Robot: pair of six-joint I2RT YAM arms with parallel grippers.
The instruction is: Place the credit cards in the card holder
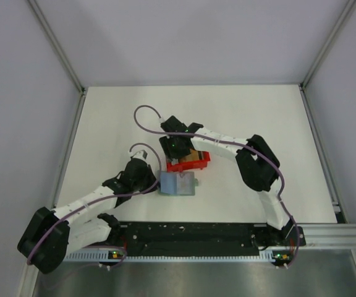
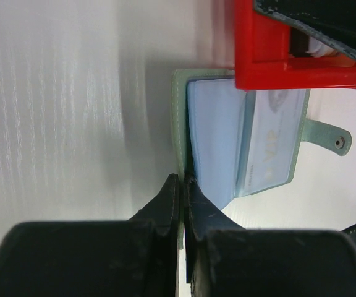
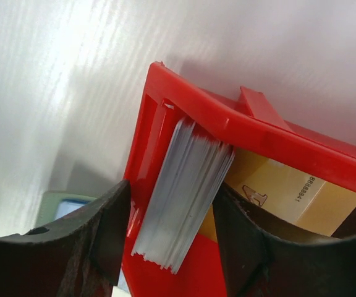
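Observation:
The open card holder [image 2: 215, 142] lies on the table, grey-green with a strap, a blue card and a "VIP" card showing in its pockets. On its left edge my left gripper is shut, the thin cover between its fingertips. A red tray [image 3: 240, 127] stands behind the holder. At the tray's left end a stack of pale, translucent-edged cards [image 3: 184, 195] stands on edge, leaning. My right gripper is part open, one finger on each side of that stack. Whether the fingers touch the cards, I cannot tell.
Gold cards [image 3: 283, 185] numbered along the edge lie face up beside the pale stack inside the tray. The tray's wall lies close to my right fingers. White table [image 1: 258, 117] to the right and behind is clear.

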